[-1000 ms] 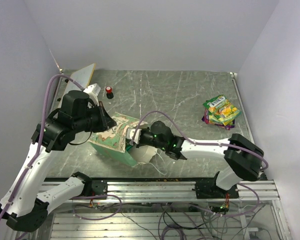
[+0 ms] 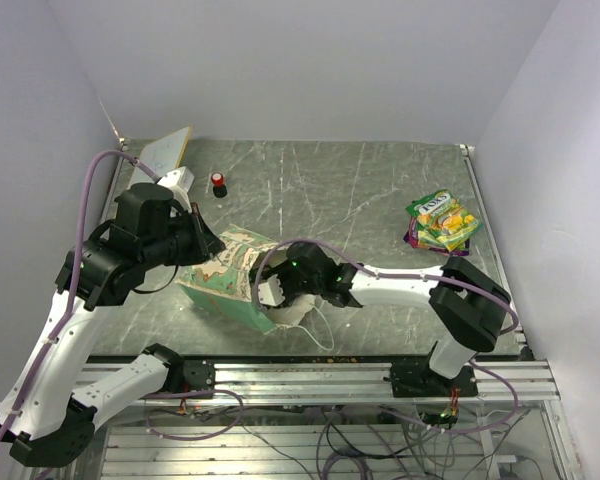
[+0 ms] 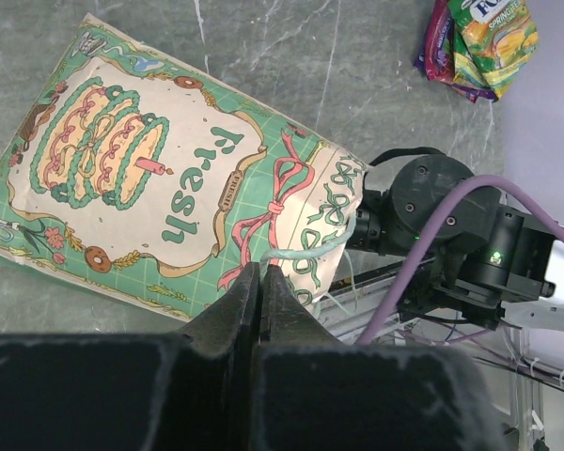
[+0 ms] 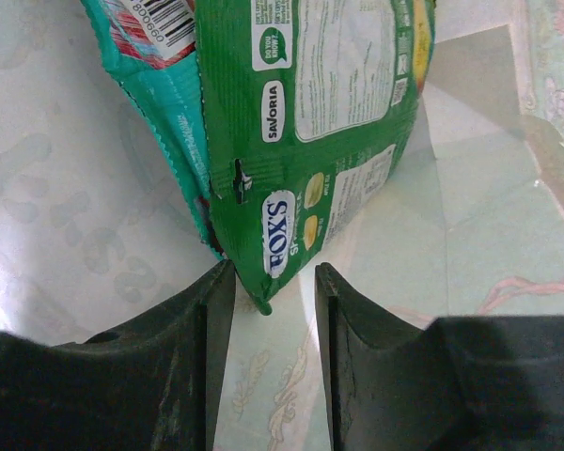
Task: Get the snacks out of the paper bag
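The paper bag (image 2: 230,268) lies on its side at the front of the table, its "fresh" face (image 3: 179,188) up in the left wrist view. My left gripper is shut on the bag's pale cord handle, above the bag. My right gripper is at the bag's mouth, open, fingers either side of the tip of a green snack pack (image 4: 305,94) inside. A teal pack (image 4: 160,103) lies beside it. In the top view the right gripper is largely hidden by the bag.
Several snack packs (image 2: 442,220) lie piled at the back right. A small red-capped bottle (image 2: 219,186) and a white board (image 2: 161,152) are at the back left. The middle back of the table is clear.
My right arm has moved down and its wrist reaches lower into the bag's mouth. The left arm is nearly still, a touch further left than a second ago.
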